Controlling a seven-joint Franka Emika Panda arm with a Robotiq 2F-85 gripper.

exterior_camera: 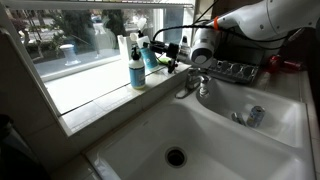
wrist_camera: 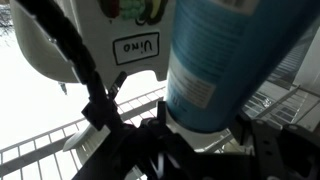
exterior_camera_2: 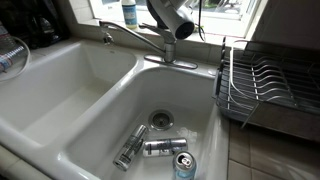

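A blue bottle [wrist_camera: 205, 70] fills the upper right of the wrist view, its base close to my gripper. The dark fingers [wrist_camera: 108, 112] stand apart on either side of that base; whether they touch it is hard to tell. In exterior view 1 the blue bottle [exterior_camera: 150, 58] is on the window side, behind a pump bottle with a blue label [exterior_camera: 137, 72]. My gripper [exterior_camera: 171, 66] is small and dark there, just right of the blue bottle, over the sill by the faucet. A white container marked "Vino" [wrist_camera: 135, 46] appears beside the bottle in the wrist view.
The faucet [exterior_camera: 203, 88] stands close below the arm. A wire dish rack [exterior_camera_2: 262, 85] is right of the sink. Several cans lie in one basin, including an upright one [exterior_camera_2: 184, 167]. The other basin [exterior_camera: 205, 150] is empty.
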